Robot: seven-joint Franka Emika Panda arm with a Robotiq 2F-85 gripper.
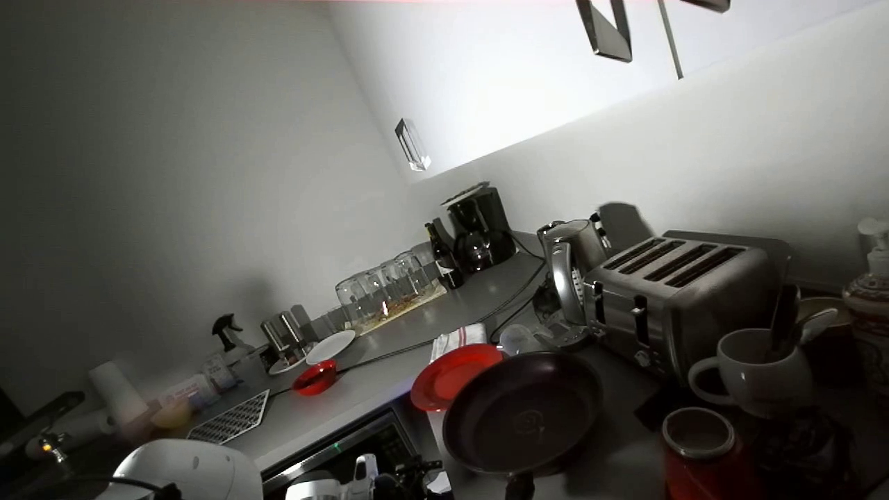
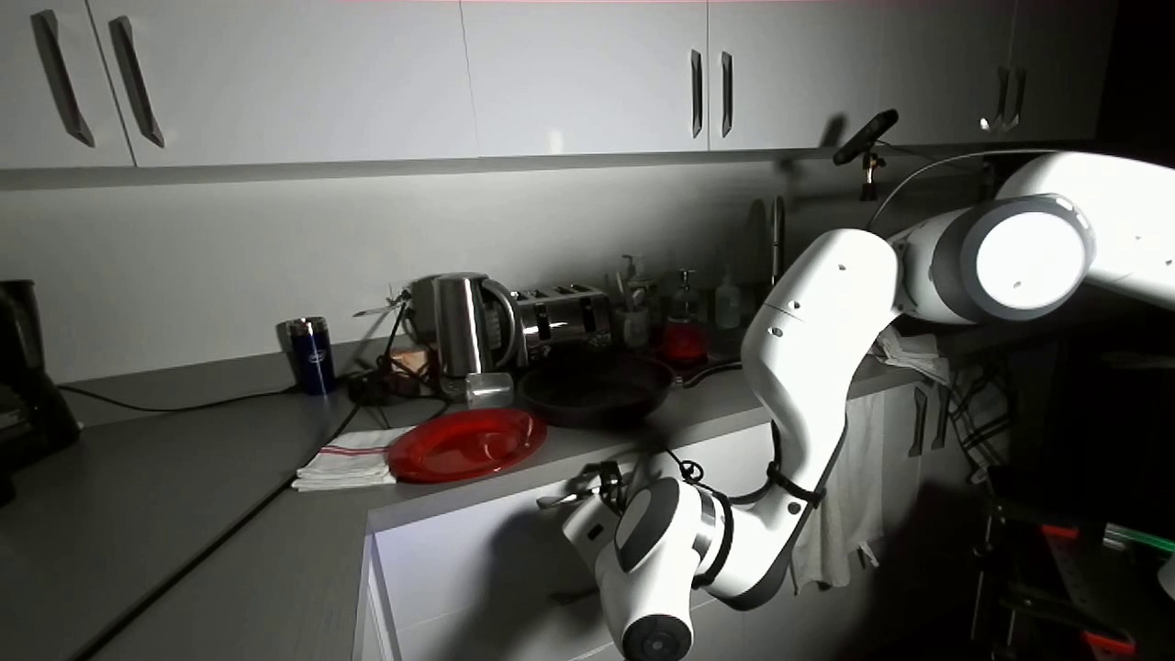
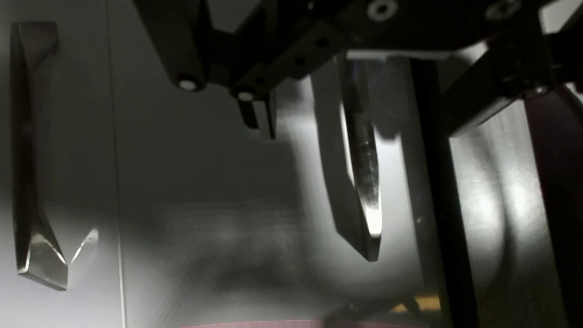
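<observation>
In the wrist view my gripper is open, with one finger (image 3: 267, 117) left of a metal bar handle (image 3: 365, 164) and the other to its right. Nothing is gripped. The handle lies across the gap in this view; how deep it sits between the fingers I cannot tell. It is fixed to a grey panel (image 3: 218, 169) below the counter. A second bar handle (image 3: 24, 147) stands farther left, past a seam. From outside, the gripper (image 2: 595, 488) is low at the counter's front edge, below the red plate (image 2: 468, 444).
Above the gripper, the dark pan (image 1: 526, 412) and red plate (image 1: 454, 379) sit close to the counter edge. The toaster (image 1: 679, 292), kettle (image 1: 575, 246), white mug (image 1: 754, 375) and red jar (image 1: 700, 458) crowd behind and beside the pan. Left counter (image 2: 187, 485) is mostly clear.
</observation>
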